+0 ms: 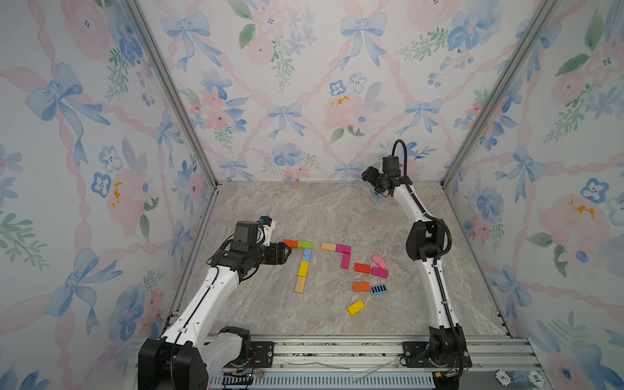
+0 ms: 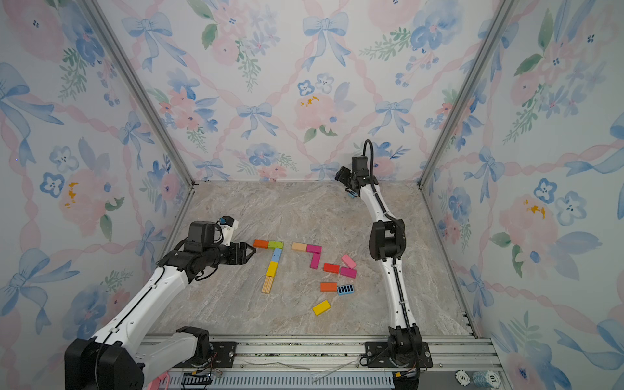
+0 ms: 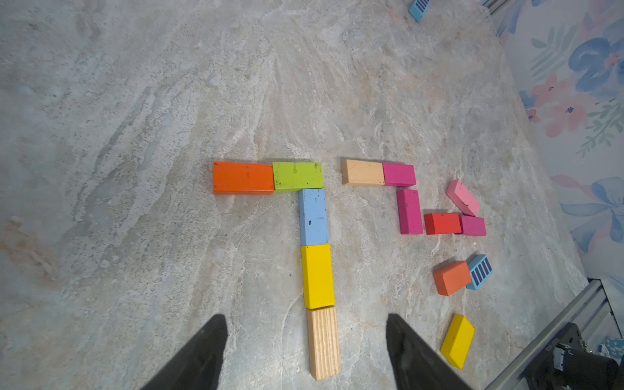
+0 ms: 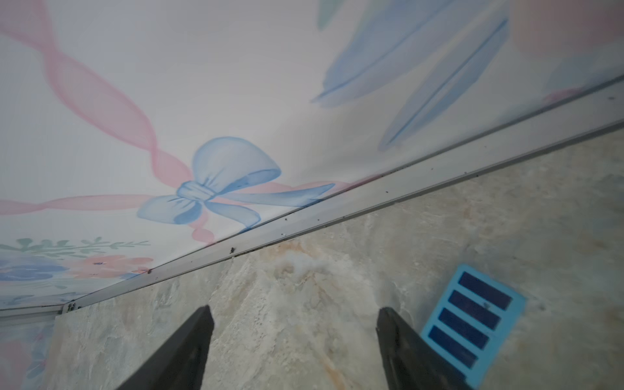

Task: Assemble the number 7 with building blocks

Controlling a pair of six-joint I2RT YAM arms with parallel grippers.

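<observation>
Orange (image 3: 243, 178) and lime green (image 3: 297, 176) blocks lie end to end as a bar. Below the green one a column runs toward the front: light blue (image 3: 313, 215), yellow (image 3: 318, 276) and bare wood (image 3: 323, 342) blocks. Right of it, a tan block (image 3: 363, 173) and a magenta block (image 3: 399, 174) form a short bar, with another magenta block (image 3: 409, 211) under its right end. My left gripper (image 1: 283, 253) is open and empty beside the orange block. At the back wall my right gripper stands part open, empty; a slatted blue block (image 4: 477, 318) lies by its right finger.
Loose blocks lie right of centre: red (image 1: 362, 267), pink (image 1: 379, 261), magenta (image 1: 379, 272), orange (image 1: 360, 286), slatted blue (image 1: 378, 289) and yellow (image 1: 355, 307). The back middle of the table (image 1: 292, 204) is clear. The back wall rises close to my right gripper.
</observation>
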